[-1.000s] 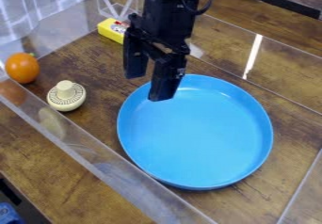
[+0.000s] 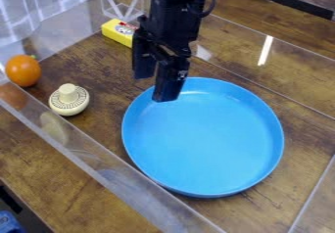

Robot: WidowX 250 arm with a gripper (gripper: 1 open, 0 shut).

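Note:
My black gripper (image 2: 157,78) hangs above the wooden table, over the back-left edge of a blue plate (image 2: 203,139), its fingers pointing down and apart, open, with nothing seen between them. The arm reaches down from the top of the view and partly hides what lies behind it.
An orange round object (image 2: 23,70) and a cream knobbed object (image 2: 70,102) lie to the left. A yellow block (image 2: 120,30) sits at the back left, partly behind the arm. A clear plastic edge runs along the lower left. The wood at the right is bare.
The gripper and arm have shifted slightly and turned, the upper arm looking narrower now. The objects on the table have stayed where they were.

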